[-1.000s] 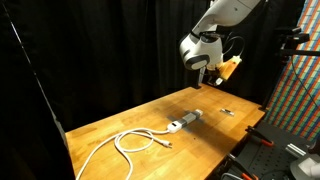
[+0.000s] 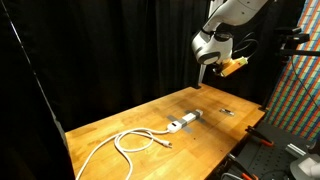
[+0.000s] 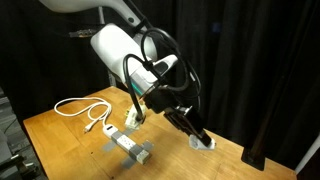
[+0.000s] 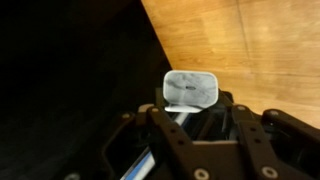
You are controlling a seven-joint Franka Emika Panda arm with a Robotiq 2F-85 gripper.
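Observation:
A small pale object (image 4: 190,90) with a rounded-rectangular face sits at the fingertips of my gripper in the wrist view, and the fingers are shut on it. Its exact kind is hard to tell. From the second exterior view, the white object (image 3: 203,143) shows at the lower end of the gripper (image 3: 196,134), near the back edge of the table; whether it touches the wood is unclear. The first exterior view has the arm (image 2: 212,46) at the far right end of the table, with the held object not clearly visible.
A white power strip (image 2: 184,122) lies mid-table on grey patches, its white cable (image 2: 122,143) looped toward the left. Small flat items (image 2: 227,112) rest near the right edge. Black curtains (image 2: 100,60) stand behind the table. Much of the wooden surface is bare.
The power strip and cable have not moved.

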